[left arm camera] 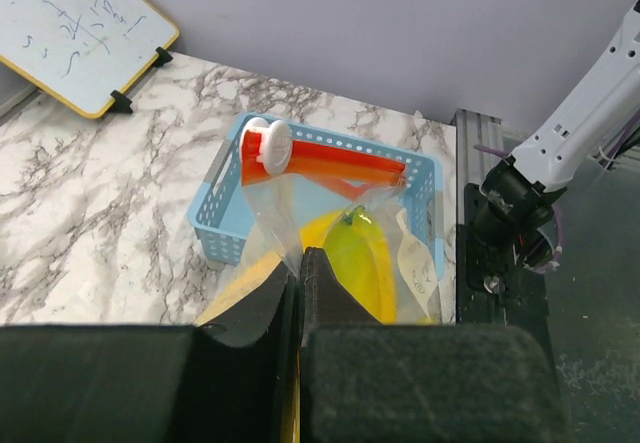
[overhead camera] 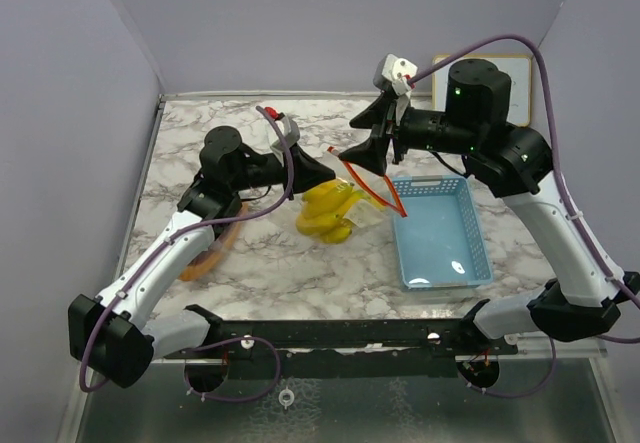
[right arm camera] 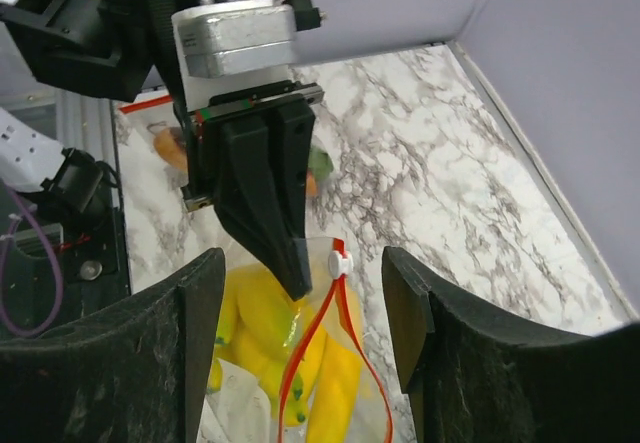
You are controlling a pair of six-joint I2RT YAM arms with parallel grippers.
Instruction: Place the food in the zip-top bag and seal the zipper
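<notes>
A clear zip top bag (left arm camera: 275, 213) with yellow fruit (overhead camera: 322, 213) inside lies mid-table. Its red-orange zipper strip (overhead camera: 370, 183) slants across the mouth, and a white slider (left arm camera: 272, 148) sits at one end. My left gripper (overhead camera: 332, 174) is shut, with clear film gathered at its fingertips in the left wrist view. Just above the zipper, my right gripper is open. In the right wrist view the slider (right arm camera: 340, 263) and strip show between its spread fingers, beyond their tips, and nothing is gripped there.
A blue basket (overhead camera: 401, 253), empty, stands to the right of the bag. At back right is a whiteboard (overhead camera: 518, 78). An orange-edged item (overhead camera: 208, 263) lies partly under my left arm. Bare marble shows in front of the bag.
</notes>
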